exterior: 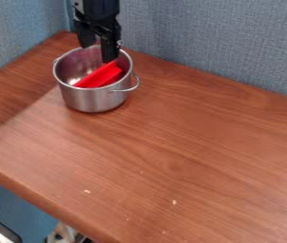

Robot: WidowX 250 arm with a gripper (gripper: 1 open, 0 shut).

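Note:
A steel pot (pixel 87 98) with wire handles stands on the wooden table toward the back left. Inside it lies an elongated red object (pixel 99 77), slanting from lower left to upper right. My black gripper (pixel 97 52) hangs from the top edge over the back of the pot, open, with its fingertips at about rim height near the red object's upper end. Whether a fingertip touches the object or pot is unclear.
The table (pixel 197 161) is bare to the right and in front. Blue-grey padded walls (pixel 222 47) border it behind and at the left. Some equipment shows below the table's front left edge.

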